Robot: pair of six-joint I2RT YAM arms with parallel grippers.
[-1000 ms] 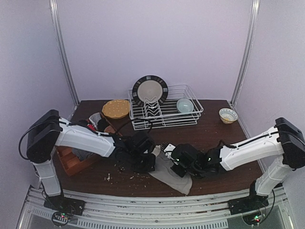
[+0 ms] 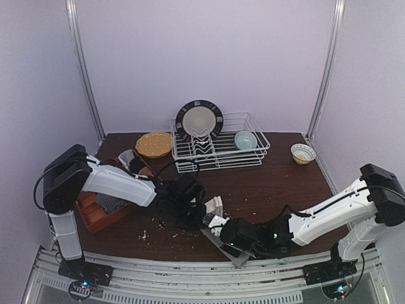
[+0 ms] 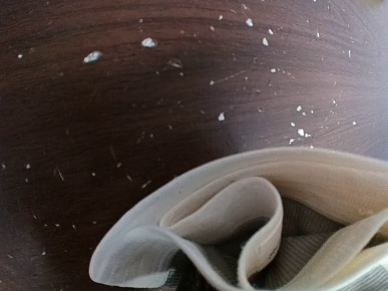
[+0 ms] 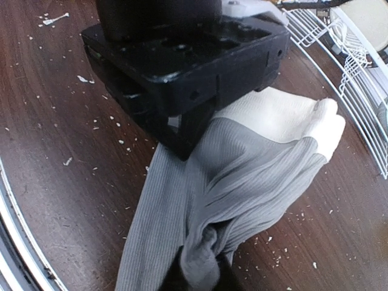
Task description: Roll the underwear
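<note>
Grey ribbed underwear [image 2: 216, 240] with a whitish waistband lies on the table near its front edge, partly hidden by both arms. In the right wrist view, the left gripper stands shut, its tip down against the grey cloth close to the waistband [image 4: 276, 112]. Curled folds of the waistband [image 3: 339, 167] fill the lower left wrist view and hide most of those fingertips. My right gripper has its fingers either side of a bunched ridge of grey cloth. How firmly they close on it does not show.
Behind stands a white dish rack [image 2: 218, 161] with a plate and a bowl. An orange-brown wooden box [image 2: 95, 218] holding cloth sits at the left, a yellow plate [image 2: 154, 144] behind it. A small bowl [image 2: 303, 153] is far right. Pale crumbs lie scattered on the table.
My right gripper has moved toward the table's front edge, now over the underwear's near end. More of the cloth is covered. The left arm has barely moved.
</note>
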